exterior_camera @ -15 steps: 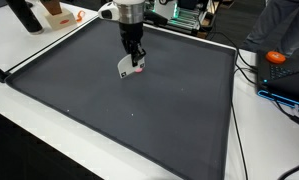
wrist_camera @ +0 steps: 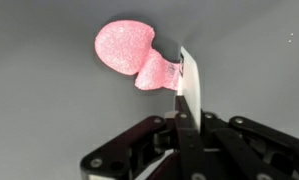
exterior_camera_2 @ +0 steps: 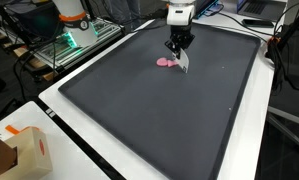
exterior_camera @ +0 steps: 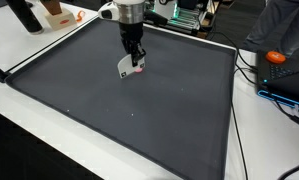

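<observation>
A thin white card (exterior_camera_2: 183,63) stands on edge, its top end between the fingers of my gripper (exterior_camera_2: 178,46), which is shut on it. In the wrist view the card (wrist_camera: 191,82) shows nearly edge-on, rising out of the closed gripper. A pink, rounded two-lobed piece (wrist_camera: 125,47) lies flat on the dark mat; its narrower lobe reaches the card's side there, though whether they touch I cannot tell. From exterior view 1 the card (exterior_camera: 125,67) hides most of the pink piece (exterior_camera: 139,69).
The dark mat (exterior_camera: 129,112) is otherwise clear in front of and beside the card. Its pale border (exterior_camera_2: 247,110) runs along the edges. A wooden box (exterior_camera_2: 37,152) stands at the near left in exterior view 2, off the mat.
</observation>
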